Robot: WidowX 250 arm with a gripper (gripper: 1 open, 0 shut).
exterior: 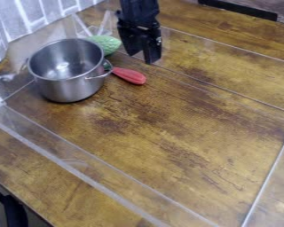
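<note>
My black gripper (142, 43) hangs at the top centre of the camera view, above and behind a steel pot (67, 87); whether its fingers are open or shut is unclear. The pot stands on the wooden surface at the upper left. Just right of it lies a pink-red utensil or handle (129, 74), partly hidden by the pot. A green leafy-looking item (103, 44) sits behind the pot, left of the gripper.
The wooden table (180, 151) is clear across the middle, right and front. A pale corrugated wall or liner (26, 22) borders the left back, and a dark strip (245, 9) runs along the back right edge.
</note>
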